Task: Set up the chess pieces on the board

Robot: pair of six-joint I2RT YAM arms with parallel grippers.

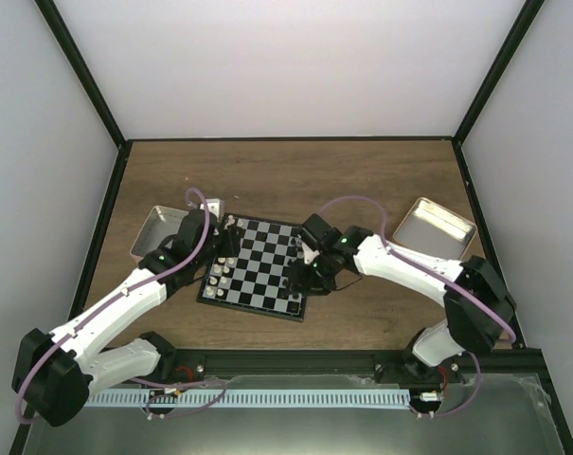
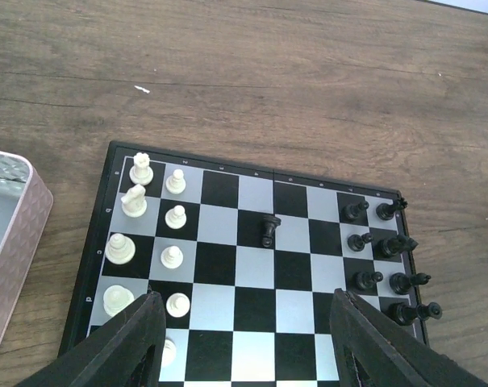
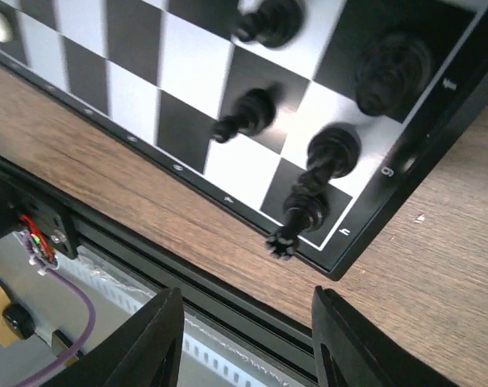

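Observation:
The chessboard [image 1: 258, 265] lies mid-table. In the left wrist view white pieces [image 2: 133, 202] line its left side, black pieces [image 2: 398, 282] its right, and one black piece [image 2: 268, 230] stands on an inner square. My left gripper is open over the board with nothing between its fingers. In the right wrist view my right gripper is open beside the board's near-right corner, where black pieces [image 3: 296, 218] stand; nothing is between its fingers.
A metal tray [image 1: 158, 227] sits at the left, behind the left arm. A light container [image 1: 435, 227] is at the back right. The table's back strip is otherwise clear.

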